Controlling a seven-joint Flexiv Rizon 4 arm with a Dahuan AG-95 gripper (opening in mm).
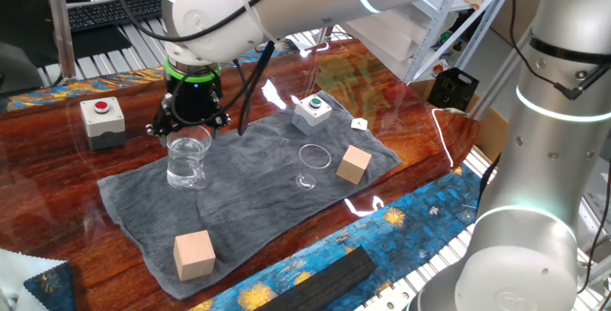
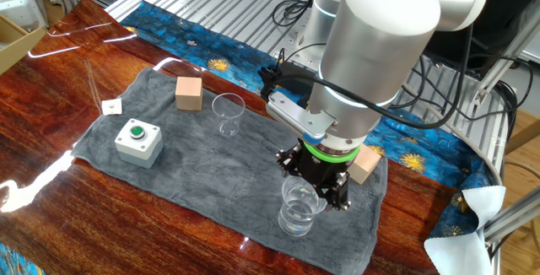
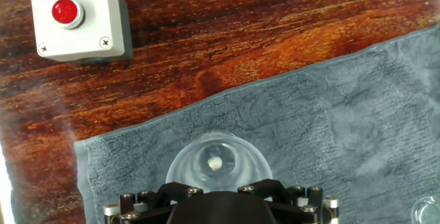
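Note:
A clear cup (image 1: 186, 168), apparently with clear liquid in it, stands upright on the grey towel (image 1: 253, 173) near its far left part. My gripper (image 1: 193, 128) points down just over and behind the cup's rim, its fingers spread apart. In exterior view 2 the gripper (image 2: 315, 180) overlaps the cup (image 2: 295, 216) from above. In the wrist view the cup (image 3: 218, 157) lies ahead of the gripper, one finger to each side of its near edge; the near part is hidden. Contact cannot be made out. A second clear glass (image 1: 305, 179), seemingly empty, stands farther right.
Wooden blocks sit on the towel, one at the near left (image 1: 195, 255) and one by the second glass (image 1: 353, 164). A green-button box (image 1: 312, 113) stands at the towel's far edge. The red-button box (image 1: 103, 122) is on the bare table. Mid-towel is clear.

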